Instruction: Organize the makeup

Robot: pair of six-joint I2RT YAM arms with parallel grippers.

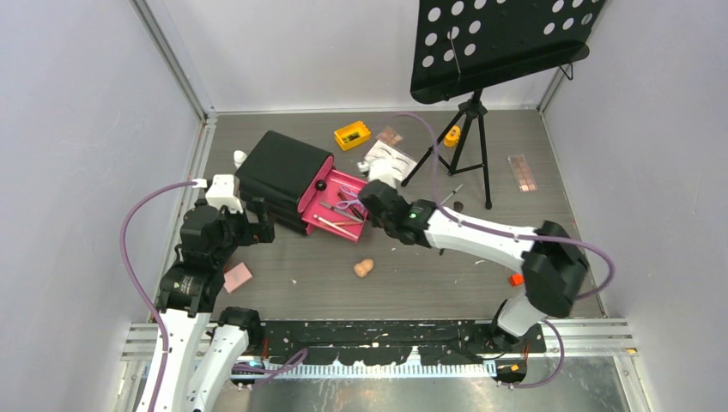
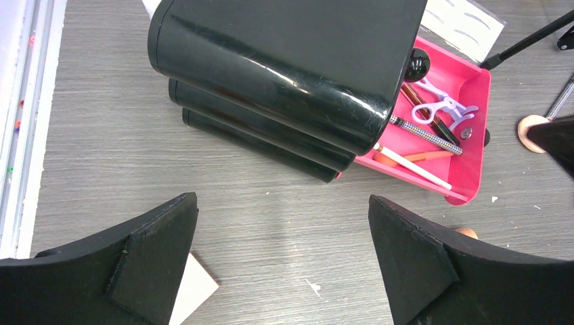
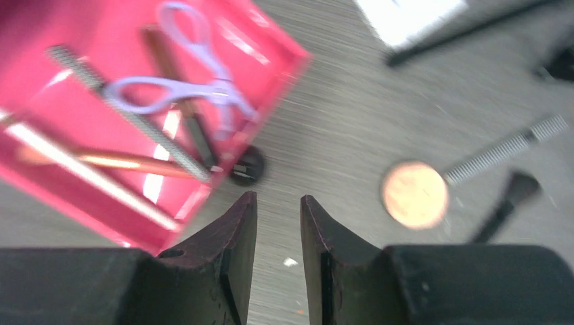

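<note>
A black makeup case (image 1: 279, 167) has its pink drawer (image 2: 467, 176) pulled out, holding purple scissors (image 3: 162, 91), pencils and tweezer-like tools. My right gripper is open just off the drawer's right edge, above bare table. Right of it lie a round tan compact (image 3: 414, 194), a silver-handled tool (image 3: 501, 152) and a black brush (image 3: 511, 196). My left gripper stands open left of the drawer, over the table. A peanut-shaped sponge (image 1: 364, 267) and a pink square (image 1: 238, 277) lie at the front.
A yellow box (image 1: 352, 136), a lash sheet (image 2: 460, 27) and palettes, one at right (image 1: 522, 172), lie around. A black music stand (image 1: 481, 146) stands at back right; its tray overhangs. The front middle of the table is mostly clear.
</note>
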